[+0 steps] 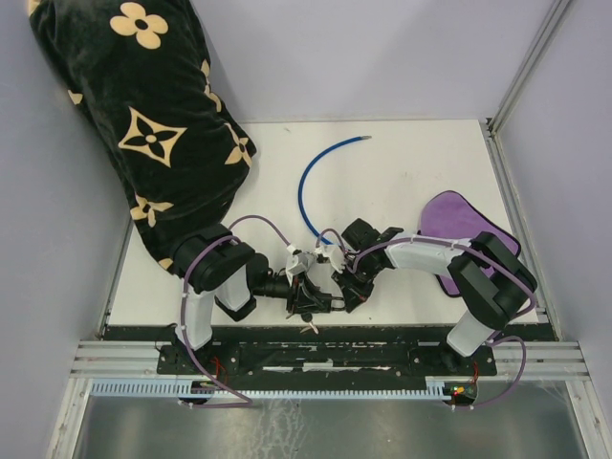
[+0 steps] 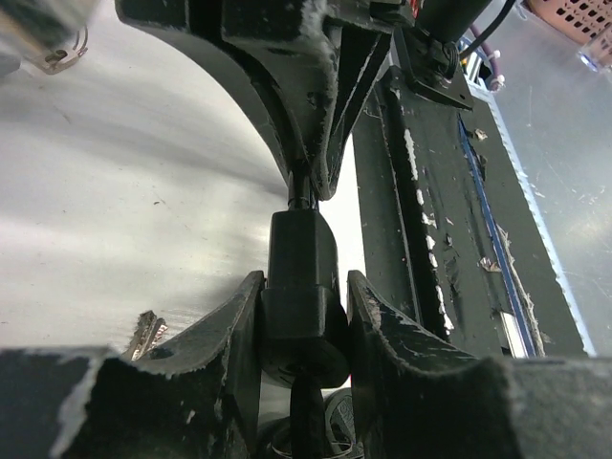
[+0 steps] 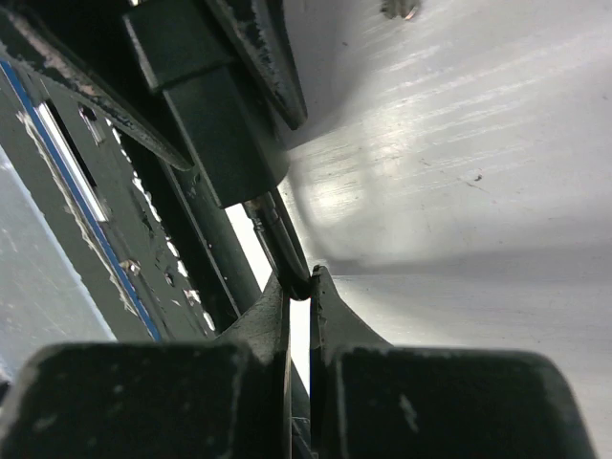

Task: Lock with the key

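Observation:
A black lock body [image 2: 304, 287] is clamped in my left gripper, low over the table's front edge, with a dark shaft below it. From its other end a dark cylindrical piece [image 3: 277, 239] runs into my right gripper, which is shut on that piece's tip. The two grippers face each other just right of centre at the front in the top view. The right wrist view shows the same black body beyond the right gripper's fingers. I cannot tell whether a key is in it.
A blue hose [image 1: 311, 167] curves across the back of the table. A purple mat [image 1: 449, 215] lies at the right, a dark patterned cloth [image 1: 143, 134] at the left. The table's back middle [image 1: 421, 153] is mostly clear.

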